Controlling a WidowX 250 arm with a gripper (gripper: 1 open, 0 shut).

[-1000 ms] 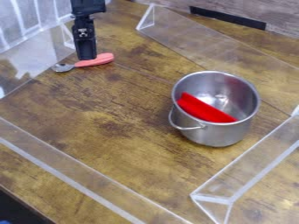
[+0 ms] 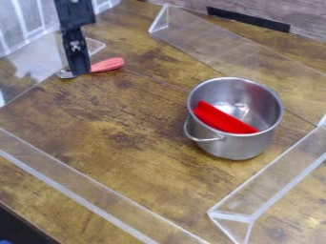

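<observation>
My black gripper [image 2: 76,59] reaches down at the upper left, its tip over a small pink-red handled utensil [image 2: 105,65] lying on the wooden table [image 2: 140,133], with a metal end at the left. Whether the fingers are open or closed on it is hard to tell. A steel pot [image 2: 234,139] stands at the right, holding a long red object [image 2: 223,119].
Clear plastic barriers line the table at the left, back, bottom and right, such as the one at the back [image 2: 216,48]. The middle of the table is bare wood.
My gripper has come down and shifted slightly left onto the pink-handled utensil, which lies in about the same place. The pot has not moved.
</observation>
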